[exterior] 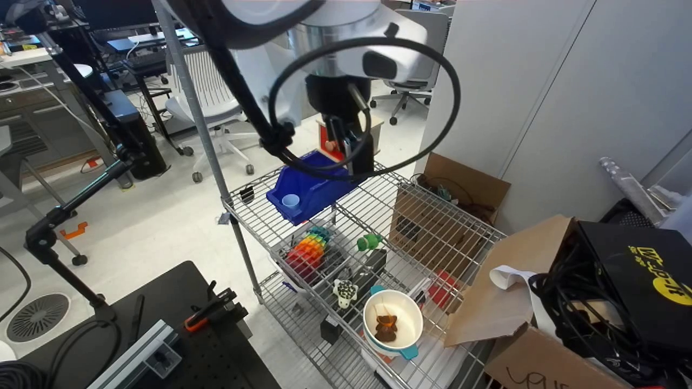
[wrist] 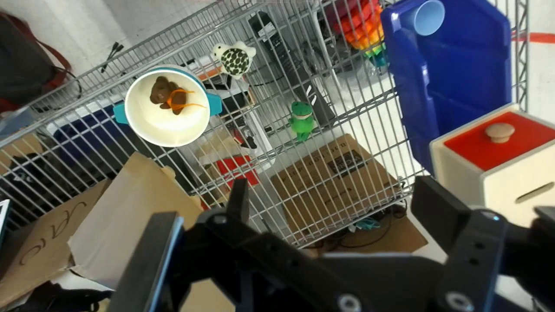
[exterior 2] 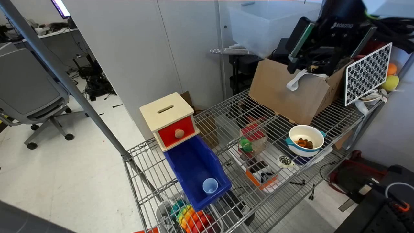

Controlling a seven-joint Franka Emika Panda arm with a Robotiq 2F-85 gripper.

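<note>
My gripper stands open high over the wire shelf, with nothing between its wide-apart fingers. A white bowl with teal handles [wrist: 166, 122] rests on the rack, and a brown bear toy with an orange ribbon [wrist: 169, 95] lies inside it. Beside the bowl is a white turtle toy with dark spots [wrist: 235, 60]. A green frog toy [wrist: 301, 120] lies near the middle of the rack. A blue bin [exterior 2: 196, 167] holds a light blue cup [exterior 2: 210, 186] at its front end. Behind the bin stands a wooden box with a red drawer [exterior 2: 168, 120].
An open cardboard box [exterior: 503, 279] full of cables borders one end of the shelf, with a checkered board [exterior 2: 367, 73] close by. A grey pole [exterior: 201, 116] rises at the shelf's corner. Bare wire rack surrounds the frog.
</note>
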